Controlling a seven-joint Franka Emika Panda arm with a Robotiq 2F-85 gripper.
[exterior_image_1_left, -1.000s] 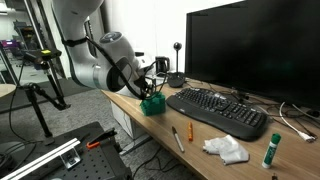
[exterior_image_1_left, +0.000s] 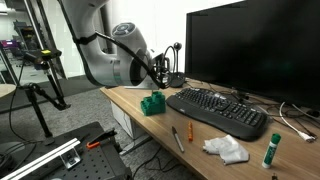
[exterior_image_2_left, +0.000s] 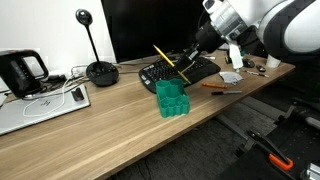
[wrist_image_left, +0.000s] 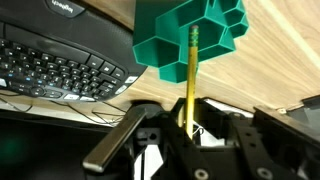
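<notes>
A yellow pencil (exterior_image_2_left: 168, 60) is held at a slant in my gripper (exterior_image_2_left: 187, 67), whose fingers are shut on it. In the wrist view the pencil (wrist_image_left: 191, 85) runs from between the fingers out across the green organizer. That organizer (exterior_image_2_left: 173, 101), with several hexagonal cells, stands on the table near the front edge. Seen from the first exterior camera, the gripper hangs above and close to the organizer (exterior_image_1_left: 153, 103). Whether the pencil touches the organizer I cannot tell.
A black keyboard (exterior_image_1_left: 216, 113) lies behind the organizer, before a monitor (exterior_image_1_left: 262, 50). An orange marker (exterior_image_1_left: 190, 131), a thin dark tool (exterior_image_1_left: 177, 139), a white cloth (exterior_image_1_left: 226, 150) and a green tube (exterior_image_1_left: 271, 151) lie or stand to the right. The wooden table (exterior_image_2_left: 100, 132) has a silver laptop and other items on the left.
My arm has risen and shifted slightly right in the first exterior view, uncovering more of the organizer. The organizer and other table items stay where they were.
</notes>
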